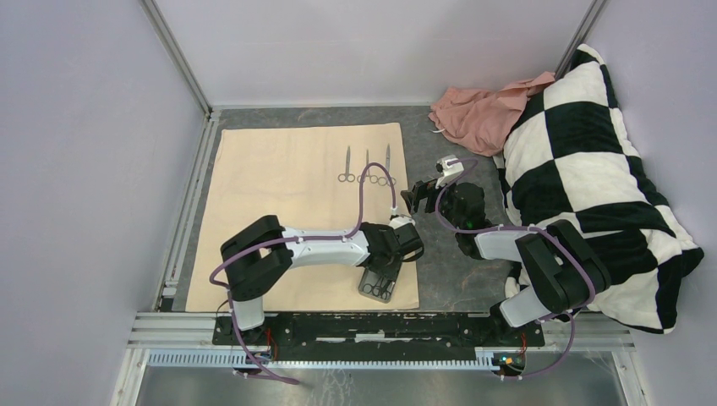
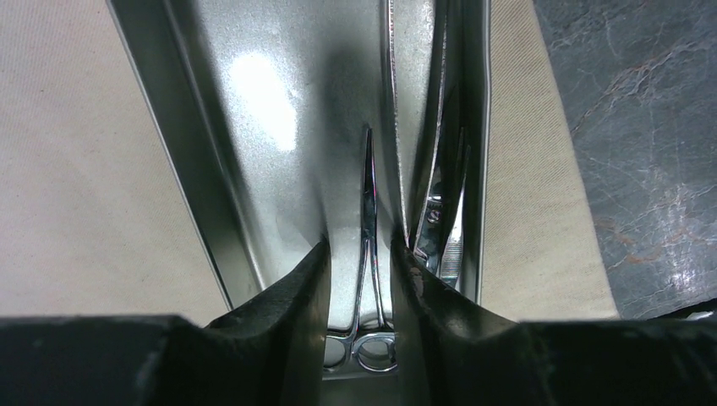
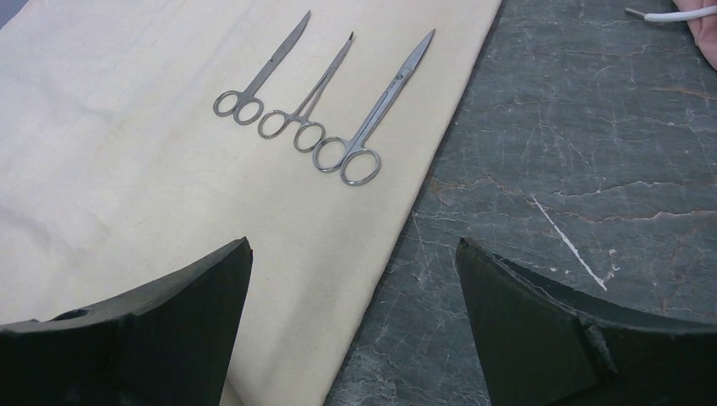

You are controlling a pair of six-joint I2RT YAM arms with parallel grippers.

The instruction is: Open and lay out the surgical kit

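Note:
A steel tray [image 1: 369,288] lies at the cloth's near right, partly under the left arm. In the left wrist view my left gripper is part open over scissor-like forceps [image 2: 369,211] in the tray [image 2: 262,169], a fingertip each side; other instruments, including tweezers [image 2: 453,254], lie along the right wall. Three laid-out instruments stand in a row on the cloth [image 1: 279,169]: scissors [image 3: 279,56], a clamp [image 3: 330,72] and larger scissors [image 3: 389,97]. My right gripper is open above the cloth's right edge, holding nothing.
A pink cloth [image 1: 482,118] and a checkered pillow [image 1: 583,135] lie at the right. Bare grey table [image 1: 448,288] shows between the cloth and pillow. The left and middle of the cream cloth hold no instruments.

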